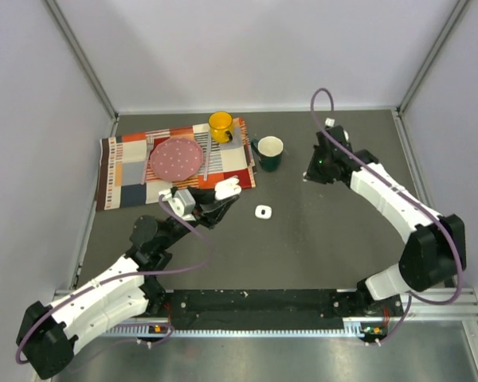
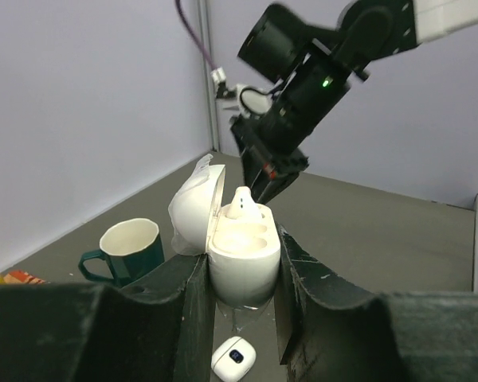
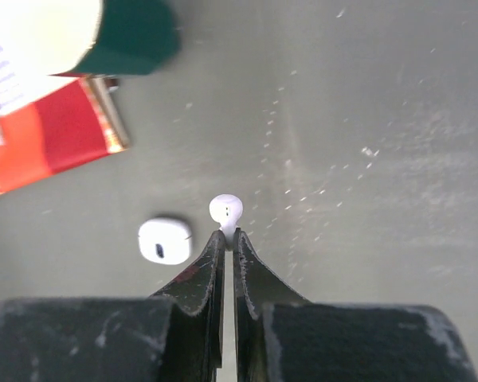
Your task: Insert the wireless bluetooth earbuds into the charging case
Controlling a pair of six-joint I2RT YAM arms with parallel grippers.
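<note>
The white charging case (image 2: 243, 270) has its lid (image 2: 197, 205) raised, and my left gripper (image 1: 221, 199) is shut on its body. A white piece (image 2: 243, 204), apparently an earbud, sticks up from the case's far side; a rounded hollow in front of it looks empty. In the right wrist view, a white earbud (image 3: 226, 208) is pinched between the tips of my right gripper, its rounded head pointing outward. The top view shows that earbud (image 1: 305, 176) only as a small white speck, right of the green mug.
A small white block (image 1: 263, 212) with a dark spot lies between the arms. The green mug (image 1: 268, 153), yellow mug (image 1: 221, 126) and pink plate (image 1: 176, 159) on a striped mat (image 1: 134, 196) occupy the back left. Grey table right of centre is bare.
</note>
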